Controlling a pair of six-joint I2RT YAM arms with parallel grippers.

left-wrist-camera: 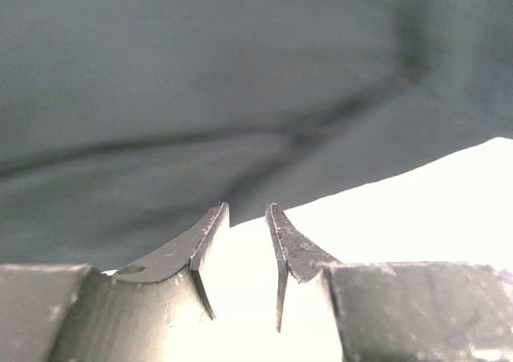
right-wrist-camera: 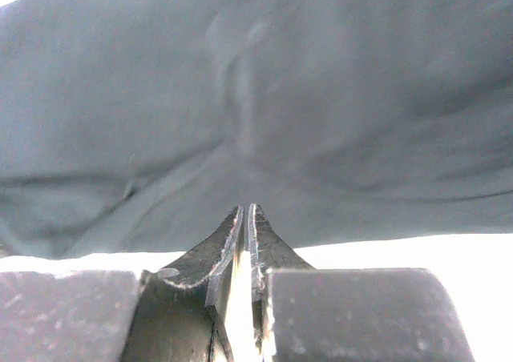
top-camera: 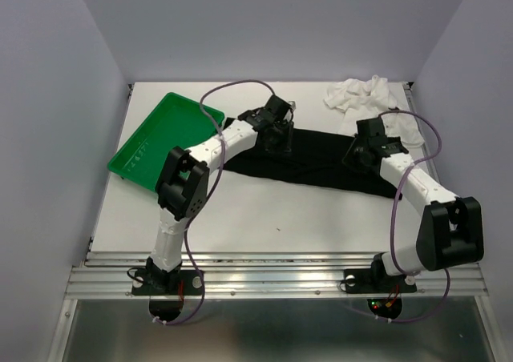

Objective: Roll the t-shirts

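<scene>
The black t-shirt (top-camera: pixel 321 158) lies as a long, wrinkled band across the table in the top view. Above its middle-left part is my left gripper (top-camera: pixel 280 147). In the left wrist view, dark cloth (left-wrist-camera: pixel 160 74) reaches close to the fingertips of the left gripper; a narrow gap separates them, and no cloth shows clearly in it. My right gripper (top-camera: pixel 353 162) is over the shirt's right part. Its tips (right-wrist-camera: pixel 245 208) nearly meet in the right wrist view, beside the shirt's edge (right-wrist-camera: pixel 321 154), with no cloth visibly pinched.
A green bin (top-camera: pixel 148 134) stands on the left side of the table, close to the shirt's left end. White cloth (top-camera: pixel 361 102) is heaped at the back right. The white table (top-camera: pixel 272 210) is bare in front of the shirt.
</scene>
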